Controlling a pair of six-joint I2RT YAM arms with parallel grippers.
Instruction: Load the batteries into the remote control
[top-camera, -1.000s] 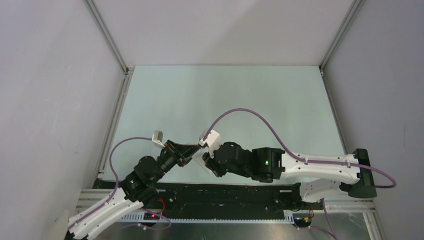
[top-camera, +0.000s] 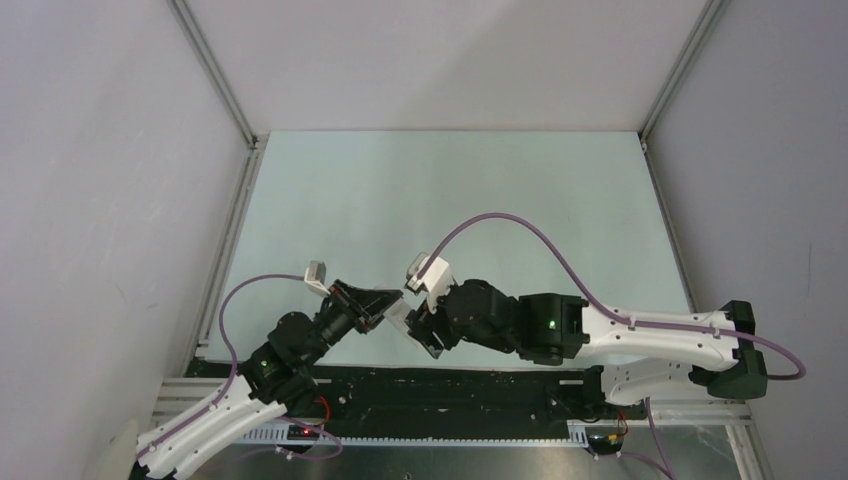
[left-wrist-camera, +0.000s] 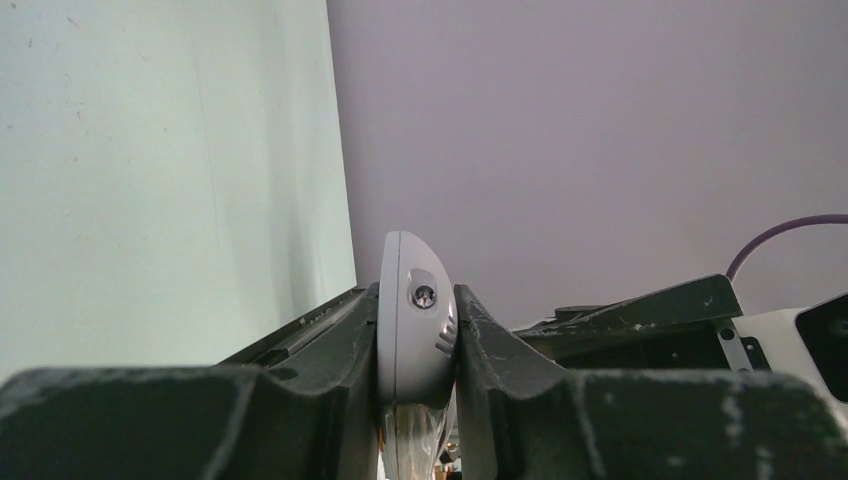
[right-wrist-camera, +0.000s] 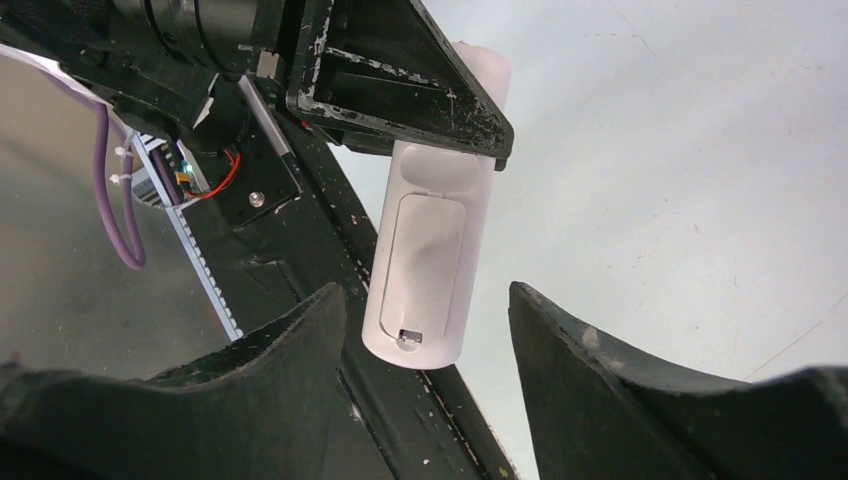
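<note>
A white remote control (right-wrist-camera: 425, 265) is pinched in my left gripper, which is shut on it near the far end. In the right wrist view its back faces me, with the battery cover on it and a small notch at the lower end. Its near end lies between the spread fingers of my right gripper, apart from both in that view. The right gripper is open and grips nothing. From above, the arms hide most of the remote (top-camera: 399, 316). No batteries can be seen.
The pale tabletop (top-camera: 450, 180) is bare behind the arms. A black rail (top-camera: 450, 400) runs along the table's front edge, below the remote. Purple cables (top-camera: 520, 222) arch above both arms.
My right arm has shifted slightly to the right, away from the left gripper. The left arm and the remote look unmoved.
</note>
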